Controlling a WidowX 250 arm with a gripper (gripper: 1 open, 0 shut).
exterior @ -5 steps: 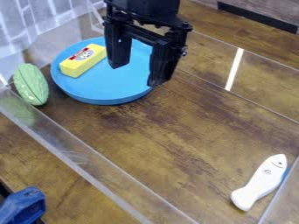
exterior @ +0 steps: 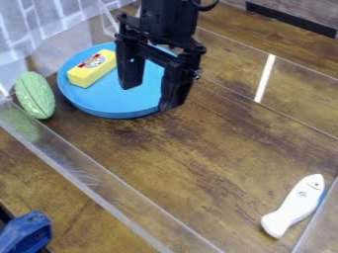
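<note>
My black gripper (exterior: 153, 67) hangs at the upper middle over a blue plate (exterior: 106, 100), its two fingers apart and open, with blue plate showing between them. A yellow box with a red-and-white label (exterior: 91, 68) lies on the plate's left part, left of the gripper. Whether anything lies under the gripper is hidden.
A green ribbed object (exterior: 36, 95) lies left of the plate. A white elongated object (exterior: 294, 206) lies at the lower right, a blue item (exterior: 24, 235) at the lower left corner. Clear plastic edges border the wooden surface (exterior: 185, 178), whose middle is bare.
The gripper has shifted a little to the left, toward the yellow box. The objects on the surface have not visibly moved.
</note>
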